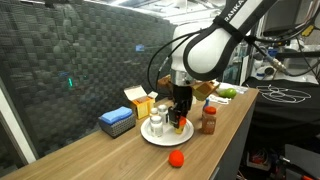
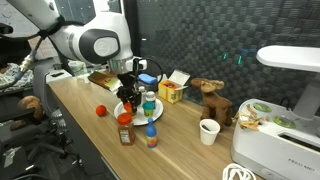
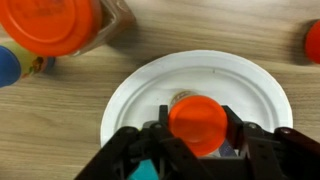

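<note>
In the wrist view, my gripper is shut on a small bottle whose round orange cap (image 3: 197,124) faces the camera. A white plate (image 3: 250,88) lies beneath it. From the first exterior side, the gripper (image 1: 181,108) and the orange-capped bottle (image 1: 180,125) are at the plate's right part, beside white-capped shakers (image 1: 156,126) standing on the plate (image 1: 146,133). Whether the bottle's base touches the plate is hidden. In the second exterior view, the arm covers most of the held bottle, and a green container (image 2: 149,104) shows on the plate.
Close to the plate stand an orange-lidded jar (image 2: 125,130) and a blue bottle (image 2: 151,135). A tomato (image 1: 176,158) lies nearer the front edge. Behind are a yellow box (image 1: 140,101), a dark grey basket with a blue cloth on top and a toy deer (image 2: 215,103). In the second exterior view, the tomato is on the table left of the plate.
</note>
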